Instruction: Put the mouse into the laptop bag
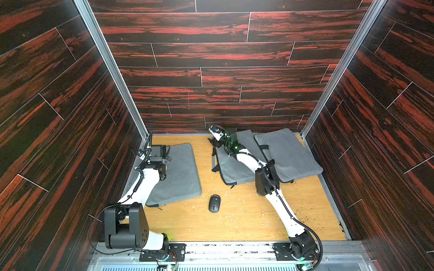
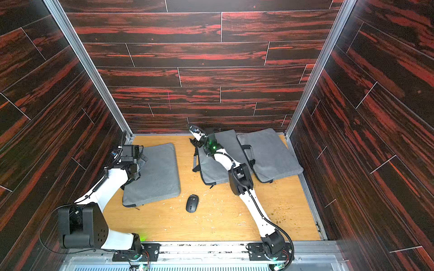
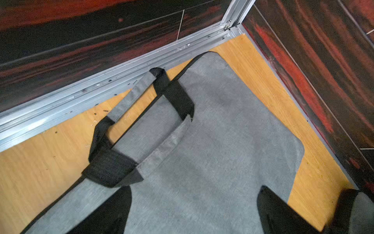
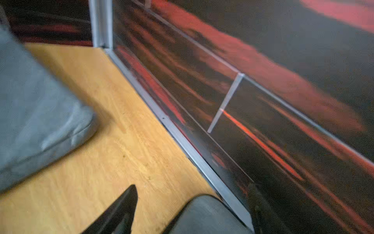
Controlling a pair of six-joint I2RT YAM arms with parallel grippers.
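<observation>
The black mouse (image 1: 214,203) lies on bare wood near the front, between the left bag and the middle bag. Three grey laptop bags lie flat: a left bag (image 1: 180,176), a middle bag (image 1: 239,167) and a right bag (image 1: 291,153). Above the left bag my left gripper is open and empty, its handles (image 3: 163,150) showing ahead. My right gripper is at the far left corner of the middle bag, fingers apart. A grey corner (image 4: 210,218) shows low between those fingers; whether they touch it I cannot tell.
Dark red-streaked walls and a metal rail (image 4: 167,124) enclose the table, the far wall close to my right gripper. Wooden table top (image 1: 194,225) is free around the mouse and along the front. My right arm crosses over the middle bag.
</observation>
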